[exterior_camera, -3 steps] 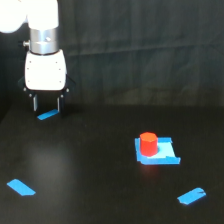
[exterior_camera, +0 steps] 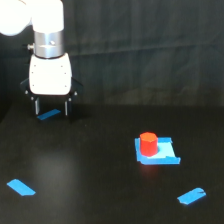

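My gripper [exterior_camera: 53, 107] is at the left, pointing down, with its two fingers apart and nothing visible between them. Its height above the dark table is hard to judge. Well away from it, to the right, a red round block [exterior_camera: 148, 144] stands upright on or in a light-blue-and-white square [exterior_camera: 166, 155] with blue edges. The block is near that square's left side; whether the square has raised walls cannot be told.
Blue strips lie on the table: one strip [exterior_camera: 48, 115] by the gripper, another strip [exterior_camera: 20, 187] at front left, a third strip [exterior_camera: 191, 196] at front right. Open table lies between the gripper and the red block. A dark curtain [exterior_camera: 150, 50] hangs behind.
My gripper has shifted a little to the right and lower in the view, and its fingers remain apart. The red block and the blue-edged square have not moved.
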